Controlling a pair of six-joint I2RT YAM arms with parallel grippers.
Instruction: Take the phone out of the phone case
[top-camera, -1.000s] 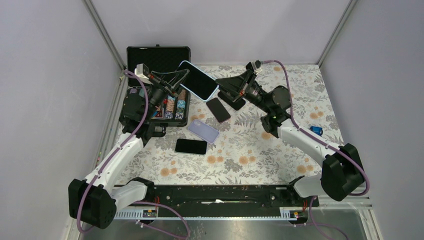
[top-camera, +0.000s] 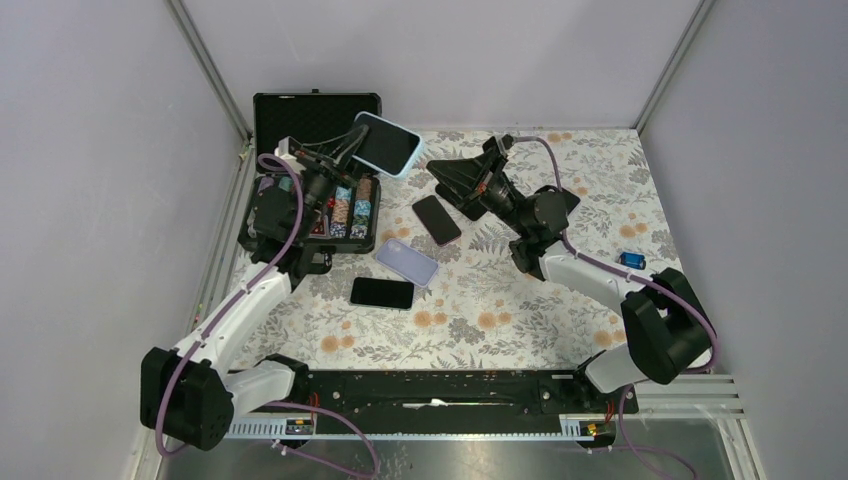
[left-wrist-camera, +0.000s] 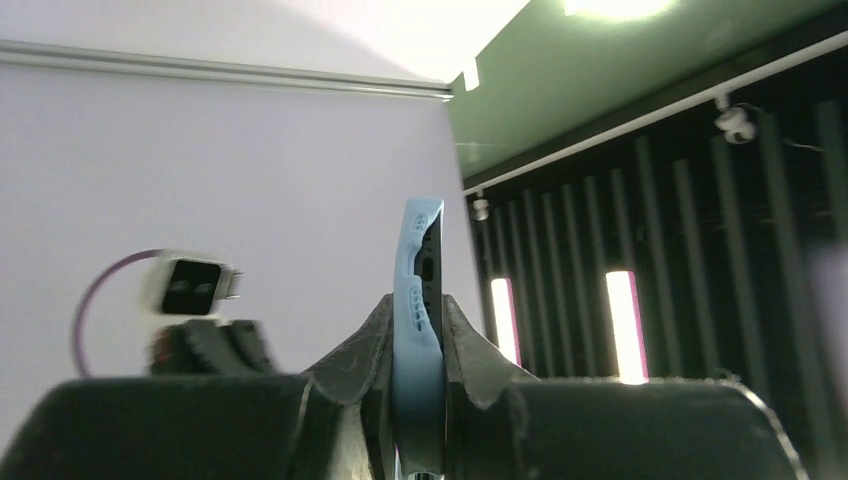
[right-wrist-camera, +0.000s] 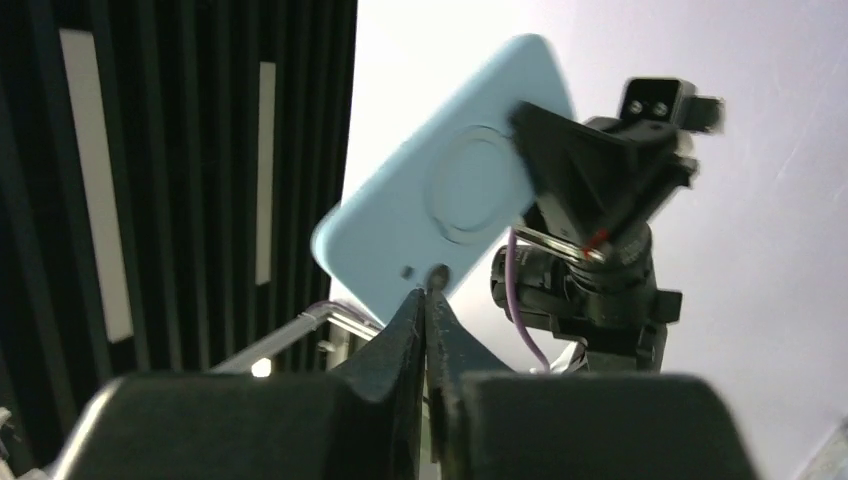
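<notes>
My left gripper (top-camera: 358, 138) is shut on one end of a phone (top-camera: 385, 148) in a light blue case (top-camera: 411, 162), raised above the table. The dark screen faces up in the top view, framed by the blue rim. Edge-on in the left wrist view, the case (left-wrist-camera: 409, 240) shows the dark phone inside it between the fingers. The right wrist view shows the case's back (right-wrist-camera: 400, 225) with a ring and camera holes. Just right of the case, my right gripper (top-camera: 431, 165) appears apart from it. Its fingertips lie close together with nothing visible between them; whether they fully meet is unclear.
Below lie a lilac case (top-camera: 407, 262), a black phone (top-camera: 382, 293), a dark phone (top-camera: 437, 220) and another dark item (top-camera: 463, 203). An open black toolbox (top-camera: 318, 120) stands behind the left arm. A small blue object (top-camera: 632, 260) sits far right. The front middle table is clear.
The cased phone has moved up in the top view, away from the right gripper, and tilts differently, with more blue showing at its right end. The right gripper has shifted slightly left.
</notes>
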